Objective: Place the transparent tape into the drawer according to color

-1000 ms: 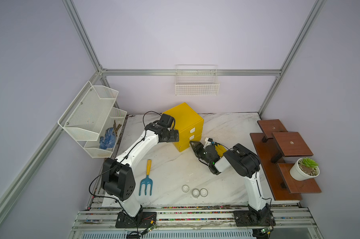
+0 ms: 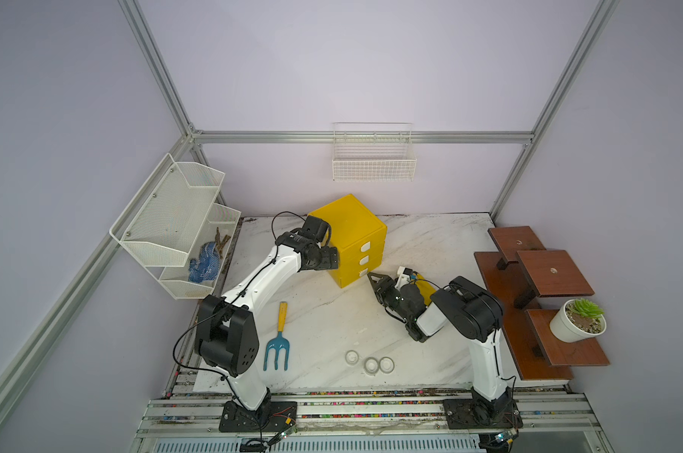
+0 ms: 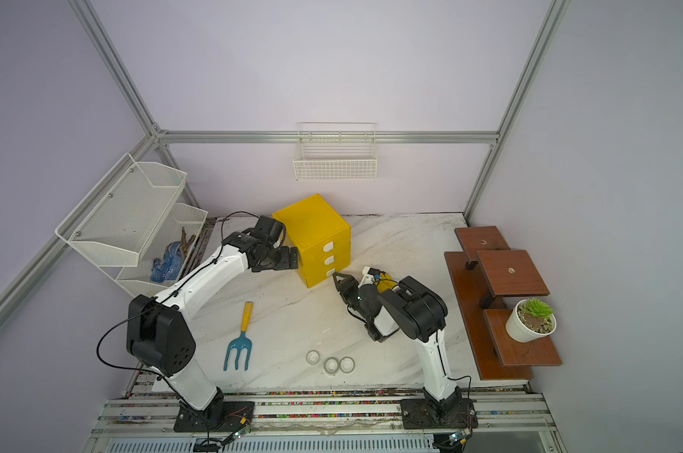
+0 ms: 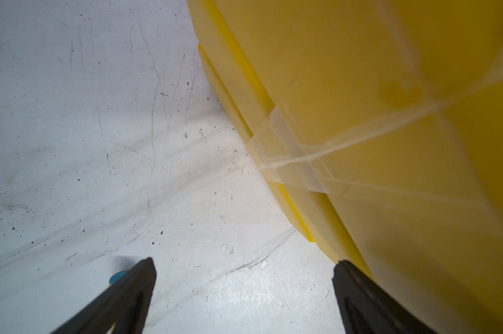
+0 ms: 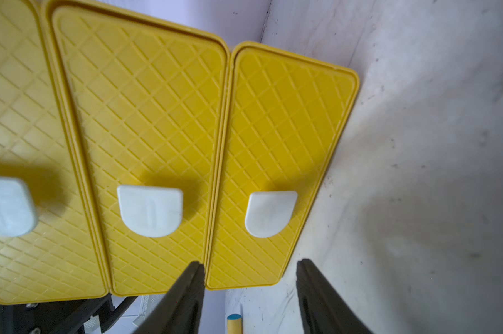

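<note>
The yellow drawer unit (image 2: pixel 341 219) stands at the back centre, its three drawer fronts with white pulls facing right, all flush; the bottom pull (image 5: pixel 270 211) shows in the right wrist view. My left gripper stands open against the unit's left side, with nothing between its fingers. My right gripper is open before the drawer fronts, near the bottom drawer, nothing between its fingers. Three rolls of transparent tape (image 2: pixel 352 357) lie on the front middle of the table, two of them side by side.
A garden fork (image 2: pixel 277 343) lies left. White mesh racks (image 2: pixel 167 211) hang on the left wall. Wooden shelves (image 2: pixel 554 271) with a potted plant (image 2: pixel 577 321) stand right. A yellow object (image 2: pixel 424 285) is partly hidden behind the right arm. The front middle table is mostly clear.
My right gripper has drawn back slightly to the right and toward the front, away from the drawer fronts, uncovering the bottom pull. The left arm has stayed in place.
</note>
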